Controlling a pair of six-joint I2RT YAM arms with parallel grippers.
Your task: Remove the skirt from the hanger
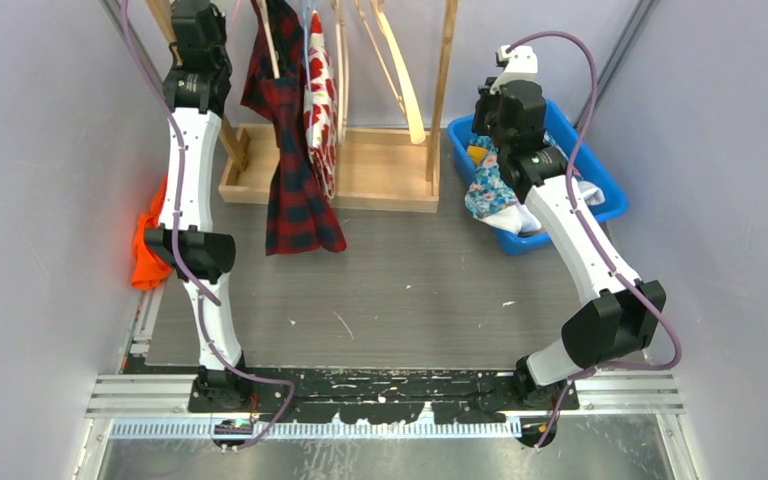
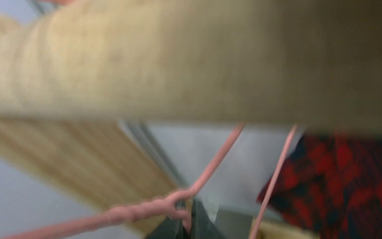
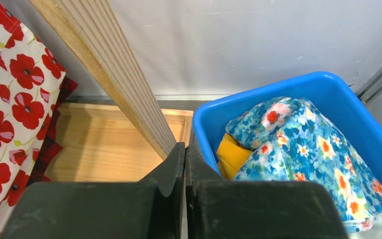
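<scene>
Dark red plaid garment (image 1: 300,200) and white cloth with red flowers (image 1: 320,100) hang on the wooden rack. My left gripper is up at the rack's left end, just below a wooden bar (image 2: 189,59), by pink hanger wire (image 2: 214,164); its tips are largely hidden behind the wire, and it looks shut. My right gripper is shut with nothing visible between its fingers, over the right side, near the rack post (image 3: 109,64). Which garment is the skirt I cannot tell.
A blue bin (image 1: 610,200) with floral and yellow cloths stands at the right. An orange cloth (image 1: 148,255) lies by the left wall. The floor in front of the rack (image 1: 380,300) is clear.
</scene>
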